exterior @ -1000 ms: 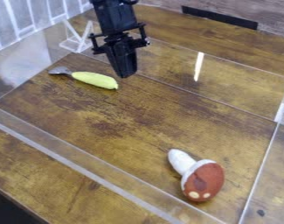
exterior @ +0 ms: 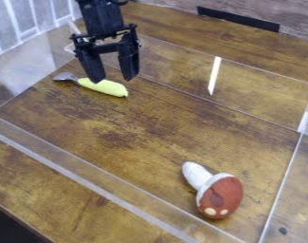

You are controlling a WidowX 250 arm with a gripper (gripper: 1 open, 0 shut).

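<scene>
My black gripper [exterior: 111, 59] hangs at the upper left of the camera view with its fingers apart and nothing visible between them. Just below it lies a yellow-green elongated object [exterior: 103, 86], with a grey utensil-like piece [exterior: 63, 78] at its left end. At the lower right rests a toy mushroom [exterior: 217, 195] with a white stem and a red-brown cap.
A wooden table top [exterior: 143, 142] is bordered by clear low walls along the sides and back. The middle of the table is bare. A thin white strip [exterior: 214, 75] stands out at the back right.
My gripper has moved leftward over the last second and now hangs closer above the yellow-green object. The objects on the table look unmoved.
</scene>
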